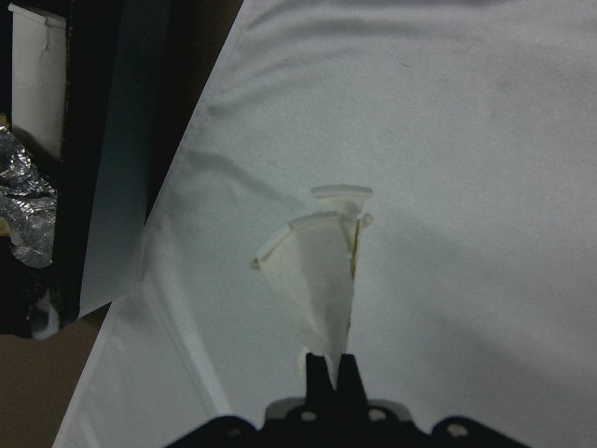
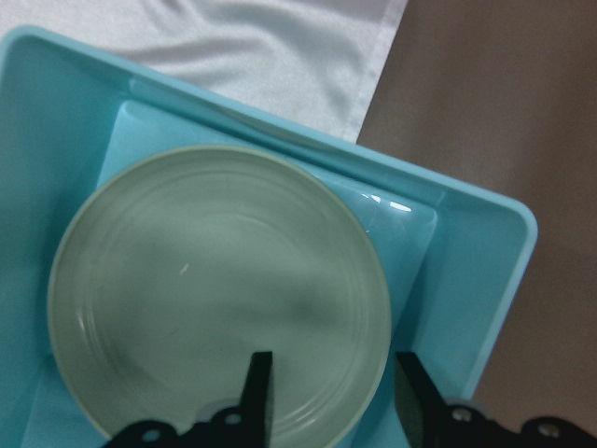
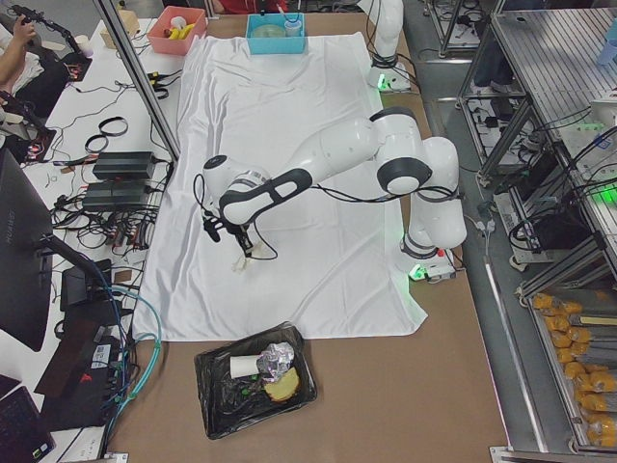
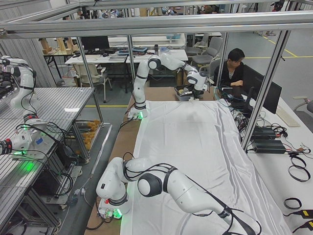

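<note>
My left gripper is shut on crumpled white paper pieces (image 1: 308, 271), held over the white cloth (image 1: 448, 168); in the camera left view this gripper (image 3: 241, 236) is over the cloth's left half. A black-lined tray (image 3: 222, 405) holds a white cup, crumpled foil and a yellowish item; its edge shows left in the left wrist view. My right gripper stands open above a pale green plate (image 2: 215, 280) lying in a light blue bin (image 2: 485, 224), nothing between its fingers.
A red bin (image 3: 166, 24) with white and yellow items sits beside the blue bin at the far end. Monitors, cables and black boxes line the left desk (image 3: 67, 222). Much of the cloth is bare.
</note>
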